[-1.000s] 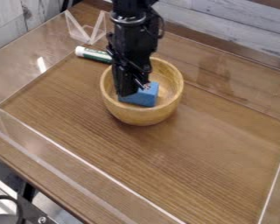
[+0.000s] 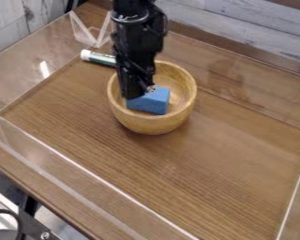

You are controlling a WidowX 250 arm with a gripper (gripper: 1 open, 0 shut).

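A wooden bowl (image 2: pixel 172 119) sits in the upper middle of the table, with a blue block (image 2: pixel 152 102) inside it toward the front right. My black gripper (image 2: pixel 134 86) hangs over the left part of the bowl, just behind and left of the block, its tips low near the bowl's interior. Whether it touches the block is unclear. The fingertips are dark and small in this view; they look close together, with nothing visible between them.
A green-and-white cylindrical object (image 2: pixel 97 58) lies behind the bowl to the left. The wooden table (image 2: pixel 165 187) is clear in front and to the right. White walls edge the table at the left and back.
My gripper has risen slightly over the last second. The bowl and block look nearly unchanged.
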